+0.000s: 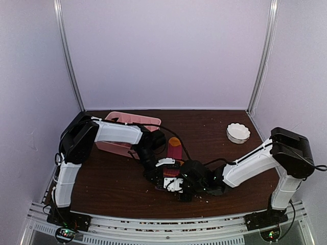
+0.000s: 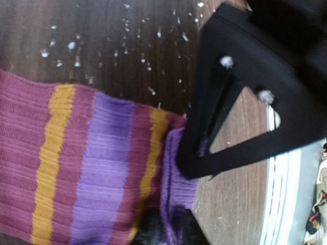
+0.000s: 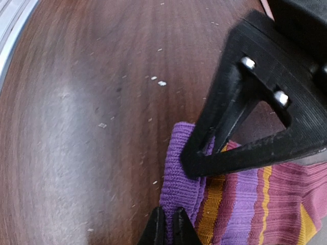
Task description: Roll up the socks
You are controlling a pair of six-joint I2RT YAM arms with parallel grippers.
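The striped socks, maroon with purple and mustard bands, lie lengthwise near the table's middle, partly covered by both arms in the top view. Their purple cuff is bunched at the near end. There, my right gripper is shut, the cuff's fabric running in between its tips. Close by, at the same cuff edge, my left gripper is blurred; its fingertips stand somewhat apart with the purple rim between them. A large black finger of the opposite arm crosses the cuff in each wrist view.
Behind the left arm is a pink compartmented tray. A white scalloped bowl stands at the back right. Bare dark table lies in front of the left arm and around the bowl.
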